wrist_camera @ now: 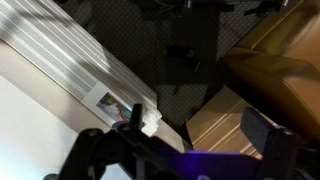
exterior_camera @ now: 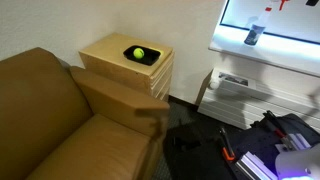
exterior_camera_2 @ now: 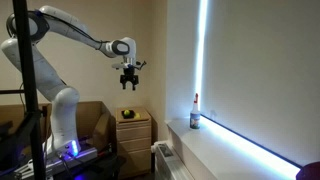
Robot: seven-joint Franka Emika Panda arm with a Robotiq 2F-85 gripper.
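Observation:
In exterior view 2 my gripper (exterior_camera_2: pixel 128 85) hangs high, fingers pointing down, and appears above the wooden cabinet (exterior_camera_2: pixel 134 140) in the picture. Its two black fingers (wrist_camera: pixel 258 130) stand wide apart in the wrist view, with nothing held between them. On the cabinet top (exterior_camera: pixel 100 48) lies a black tray (exterior_camera: pixel 149 58) bearing a round yellow-green object (exterior_camera: pixel 139 53). A bottle (exterior_camera_2: pixel 195 115) with a reddish top stands upright on the white window sill (exterior_camera_2: pixel 225 145), well to the right of the gripper in that view.
A brown sofa (exterior_camera: pixel 100 145) fills the left of exterior view 1. Below the sill is a white radiator (exterior_camera: pixel 255 98); a printed sheet (wrist_camera: pixel 115 105) shows beside it in the wrist view. Dark floor (wrist_camera: pixel 180 75) with small dark items lies under the gripper.

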